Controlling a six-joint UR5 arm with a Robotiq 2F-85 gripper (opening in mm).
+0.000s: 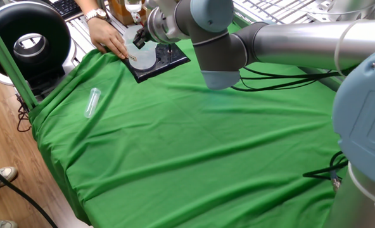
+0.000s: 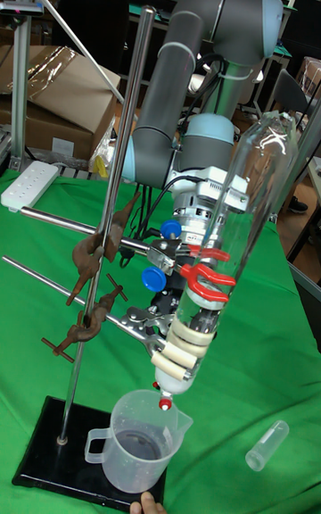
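My gripper hangs at the far side of the table, over a translucent plastic beaker and close to the white stopcock of a glass vessel. From the front, clamps hold that tall glass vessel at a slant on a metal stand, red-tipped outlet above the beaker. The beaker rests on the stand's black base. Behind the clamps and glass, my gripper is mostly hidden there, so whether its fingers are open or shut does not show.
A person's hand reaches to the beaker's side. On the green cloth lies a clear plastic tube. The stand's rod and clamps crowd the far end; the cloth's middle is clear.
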